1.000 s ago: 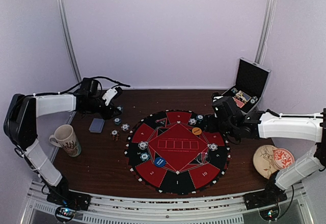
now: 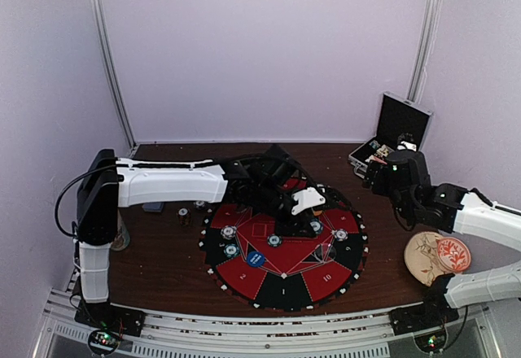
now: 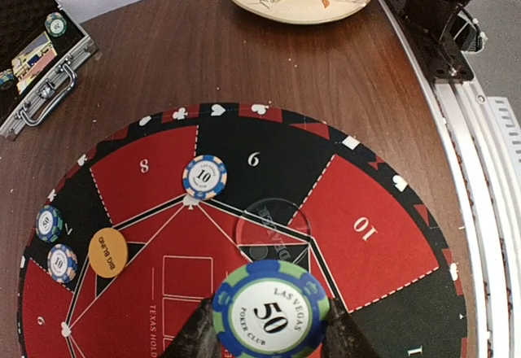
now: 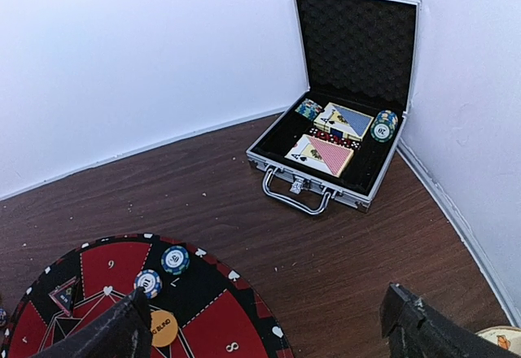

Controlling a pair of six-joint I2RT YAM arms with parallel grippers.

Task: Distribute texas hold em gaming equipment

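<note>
My left gripper [image 2: 311, 229] is over the round red and black poker mat [image 2: 285, 293], shut on a green and blue 50 chip [image 3: 271, 309]. Another chip [image 2: 274, 240] shows over the mat's middle; whether it lies flat I cannot tell. On the mat are a blue and orange 10 chip [image 3: 204, 177] by sector 6, an orange Big Blind disc [image 3: 108, 252] near 7, a 50 chip [image 4: 175, 259], a clear dealer disc [image 3: 273, 224] and a blue disc [image 2: 256, 258]. My right gripper hangs open and empty near the case.
An open silver case [image 4: 350, 199] at the back right holds card decks, dice and chips. A patterned plate [image 2: 423, 258] lies at the right. Chip stacks [image 2: 184, 216] and a blue deck [image 2: 153, 207] sit at the left, with a mug [image 2: 121, 236] mostly behind the left arm.
My left arm swung from the chips at the far left across to the mat's right half. A chip now shows over the mat's middle. The right gripper drew back from the mat towards the case.
</note>
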